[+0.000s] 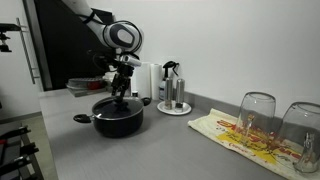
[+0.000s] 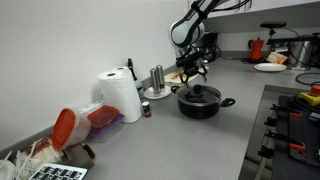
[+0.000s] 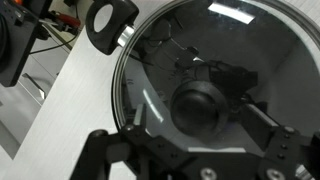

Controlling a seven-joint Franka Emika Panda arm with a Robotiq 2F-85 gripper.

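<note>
A black pot stands on the grey counter, covered by a glass lid with a round black knob at its middle. My gripper points down just over the knob, its fingers apart. In the wrist view the open gripper has a finger left of the knob and another finger to its right. Whether the fingers touch the knob cannot be told. Exterior view 2 has the gripper above the lid as well.
Behind the pot are a plate with bottles and mills and a paper towel roll. Upturned glasses rest on a patterned cloth at the right. Red-lidded containers stand at left in exterior view 2. The counter's front is clear.
</note>
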